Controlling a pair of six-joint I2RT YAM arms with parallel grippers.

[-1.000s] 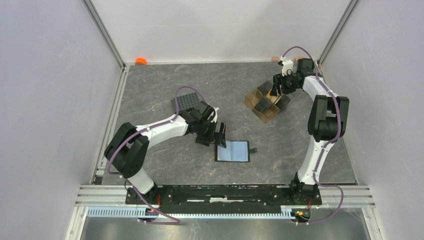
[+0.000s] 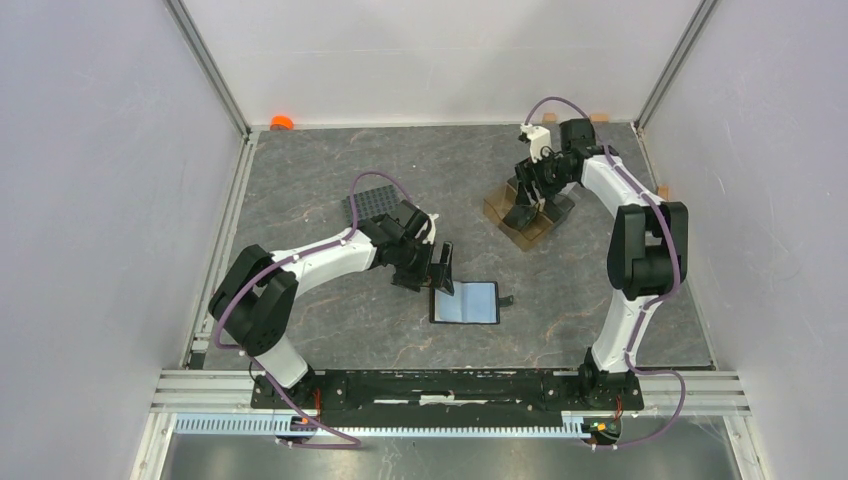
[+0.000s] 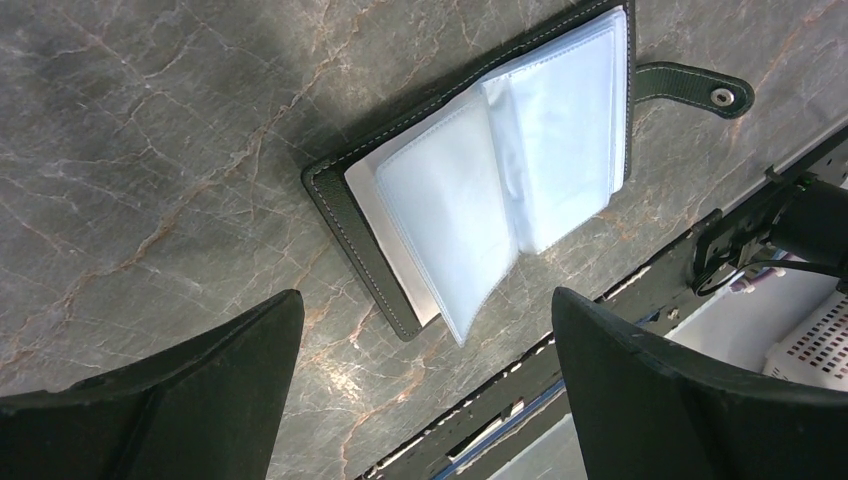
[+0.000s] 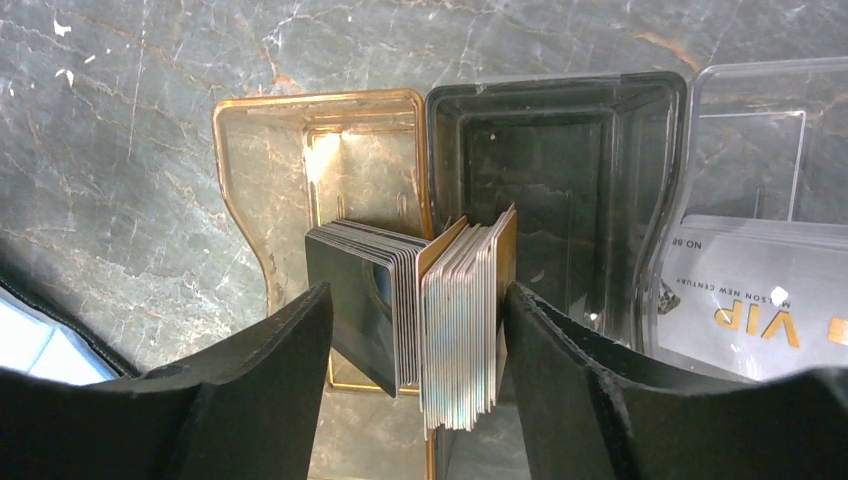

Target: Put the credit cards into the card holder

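Note:
The card holder (image 2: 465, 303) lies open at the table's front middle, its pale blue sleeves (image 3: 455, 190) spread inside a dark stitched cover. My left gripper hangs open above its left side, empty. In the right wrist view, my right gripper reaches over the card tray with fingers apart. Between them stand a pack of black-faced cards (image 4: 350, 295) and an upright pack of white-edged, gold-faced cards (image 4: 460, 320). The right-hand finger (image 4: 530, 315) is against or very near the gold-faced pack; a firm grip cannot be told.
The tray has an amber bin (image 4: 270, 170), a dark bin (image 4: 540, 150) and a clear bin (image 4: 745, 150) holding white VIP cards (image 4: 750, 290). A dark gridded pad (image 2: 375, 200) lies behind the left arm. Table between tray and holder is clear.
My right gripper has moved left and toward the front, over the tray's dark and amber bins. The tray sits slightly further left and forward. The left arm and card holder have not moved.

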